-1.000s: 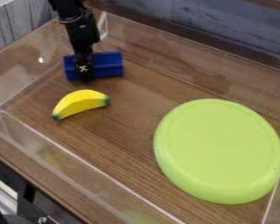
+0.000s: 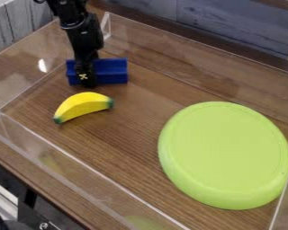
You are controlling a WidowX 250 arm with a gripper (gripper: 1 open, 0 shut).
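A black gripper (image 2: 83,68) reaches down from the top left onto a dark blue rectangular block (image 2: 111,72), its lower end over the block's left part. Whether its fingers are open or closed on the block is too small to tell. A yellow toy banana (image 2: 84,105) lies just below the block, apart from it.
A large light green round plate (image 2: 225,156) covers the right front of the wooden surface (image 2: 134,180). The middle and back right of the surface are clear. Transparent walls and edges border the left side and the back.
The gripper has shifted very slightly over the block; the banana and plate are unmoved.
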